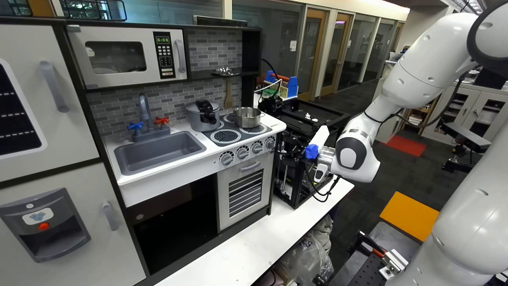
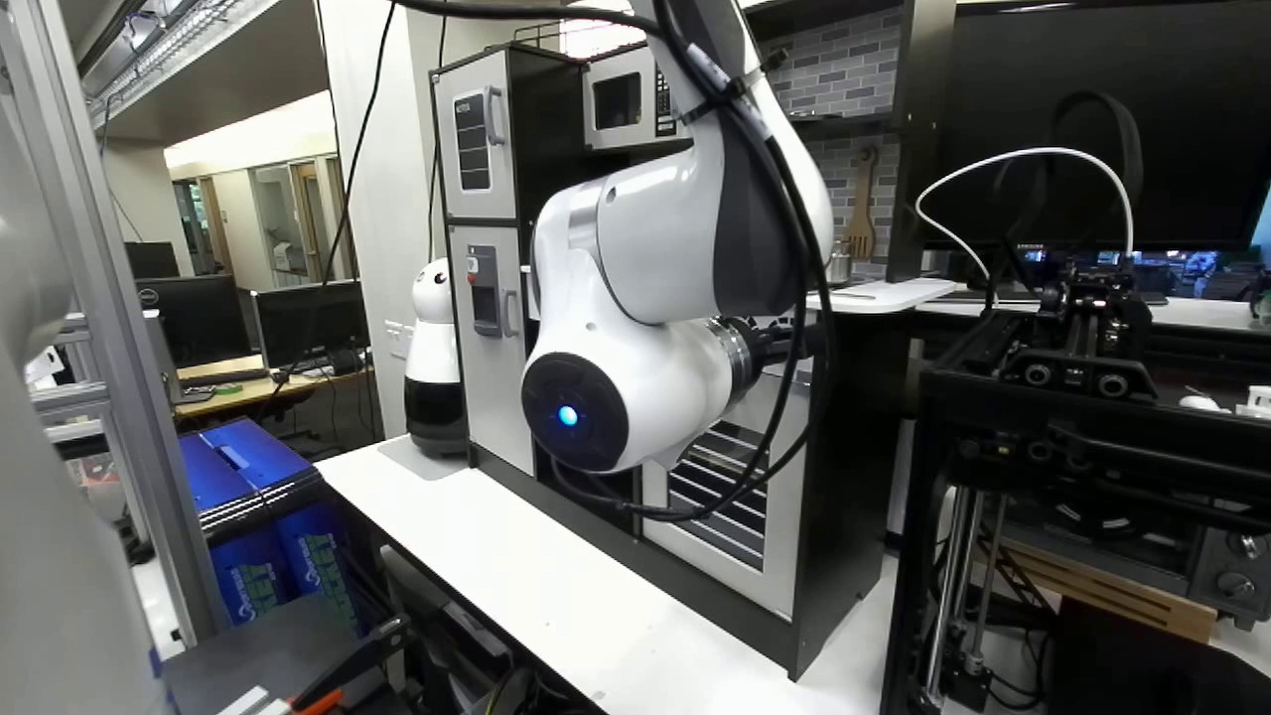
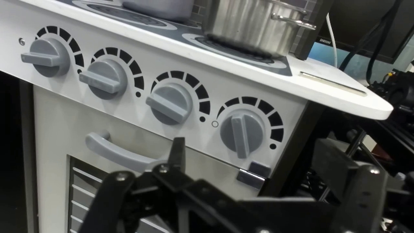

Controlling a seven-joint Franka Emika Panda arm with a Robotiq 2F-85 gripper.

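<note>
My gripper stands open in front of the toy stove, its black fingers (image 3: 178,153) spread wide with nothing held between them. Beyond the gap is the rightmost grey knob (image 3: 242,134), its grip bar close to upright. The other knobs, such as the one beside it (image 3: 169,104), have bars lying more sideways. Below them the grey oven handle (image 3: 116,151) is partly covered by the left finger. In exterior view 1, the arm's wrist (image 1: 352,155) is to the right of the stove; the fingers blend into the dark printer behind.
A steel pot (image 1: 247,117) and a grey lidded pot (image 1: 203,116) stand on the stovetop, left of which is the sink (image 1: 159,151). A black printer frame (image 2: 941,441) crowds the stove's right side. The white table (image 1: 238,255) in front is mostly clear.
</note>
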